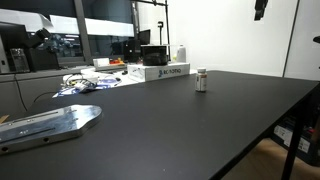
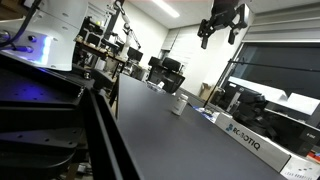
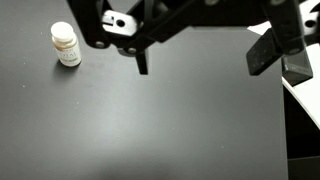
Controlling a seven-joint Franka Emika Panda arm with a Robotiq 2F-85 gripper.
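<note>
A small white-capped bottle with a pale label stands upright on the dark table. In the wrist view the bottle is at the upper left, outside the space between the fingers. My gripper is open, its two dark fingers wide apart with only bare tabletop seen between them. From the second exterior view, the gripper hangs high above the table, well clear of the bottle. Only a piece of it shows at the top right of the first exterior view.
A white-and-grey metal part occupies the table's near left. At the back stands a long white box with black lettering. Much of the dark tabletop around the bottle is bare.
</note>
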